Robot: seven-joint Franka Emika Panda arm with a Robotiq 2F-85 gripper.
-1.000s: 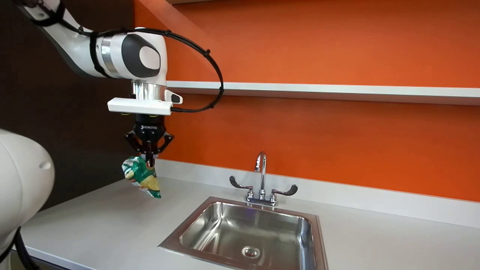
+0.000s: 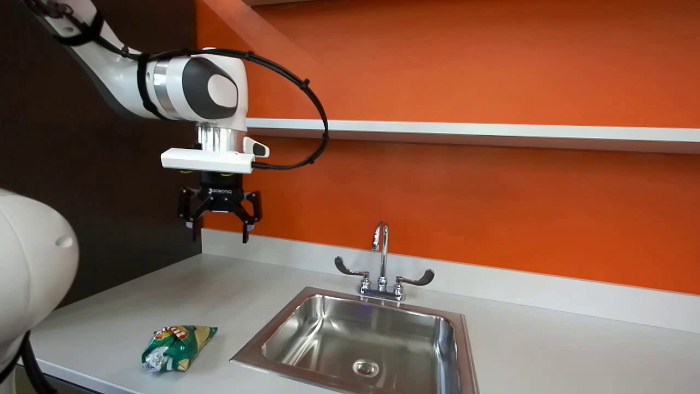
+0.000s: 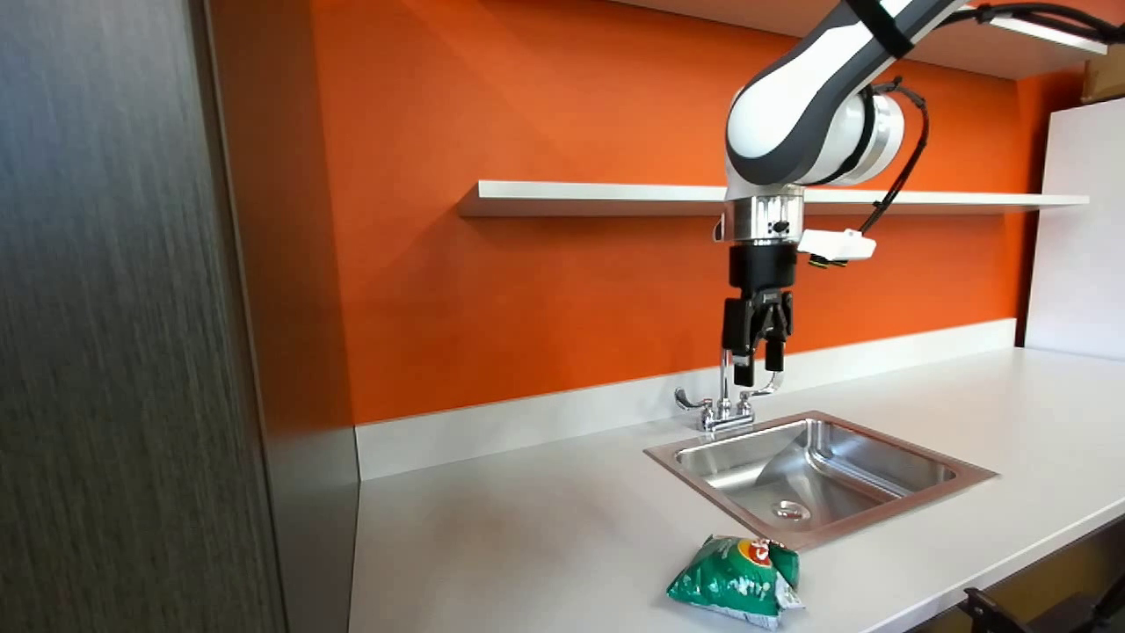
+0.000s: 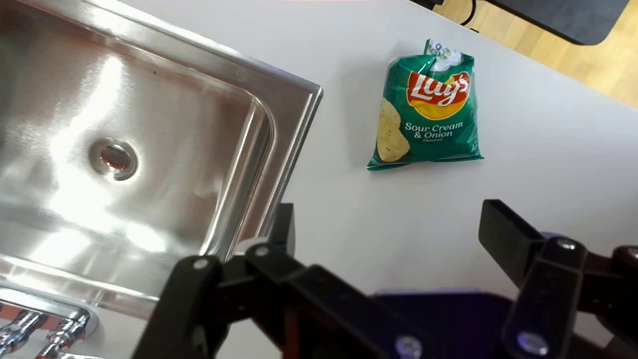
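A green Lay's chip bag (image 4: 439,110) lies flat on the counter beside the sink, its printed front up in the wrist view. In exterior view 1 the same bag (image 2: 177,348) rests left of the sink, and exterior view 2 has the bag (image 3: 738,578) close to the sink's near corner. High above the counter hangs my gripper (image 2: 220,237), pointing down and open, its two fingers well apart. Between the gripper's fingers (image 4: 505,242) there is only bare counter, and the bag lies clear of them.
A steel sink (image 2: 469,354) is set into the counter, empty, with a faucet (image 2: 382,262) and two lever handles behind it. A white shelf (image 2: 492,131) runs along the orange wall. A dark panel (image 3: 127,316) closes off one side. Much of the counter (image 3: 506,549) is bare.
A second ago the gripper was shut on the chip bag in the air. Now its fingers are spread and the bag lies below on the counter. The arm has shifted slightly down and right.
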